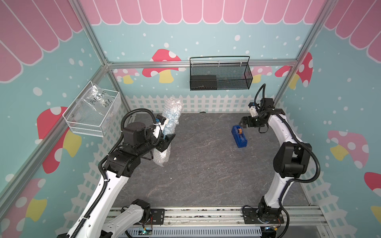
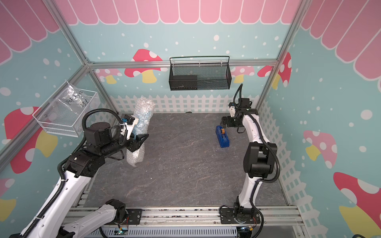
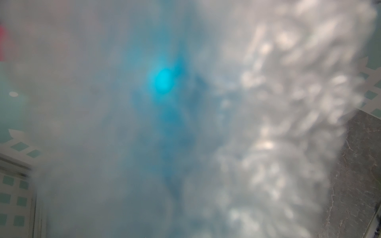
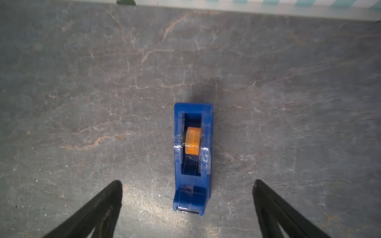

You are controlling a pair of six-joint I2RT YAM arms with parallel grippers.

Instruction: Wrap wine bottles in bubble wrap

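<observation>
On the left side, my left gripper (image 1: 169,138) is shut on a long bubble-wrapped bundle (image 1: 173,111), held up near-upright and slightly tilted. The crinkled clear wrap (image 3: 273,130) fills the left wrist view so closely that the fingers are hidden there; a blue glow shows through it. No bare bottle can be made out. At the right, a blue tape dispenser (image 4: 193,186) with an orange core lies on the table. My right gripper hovers over it, open, one finger (image 4: 105,202) on each side of its near end and nothing between them.
A white wire basket (image 1: 91,111) holding a labelled clear bag hangs on the left wall. A black mesh basket (image 1: 234,79) is fixed to the back wall. The dark table (image 1: 202,166) is bare in the middle and front.
</observation>
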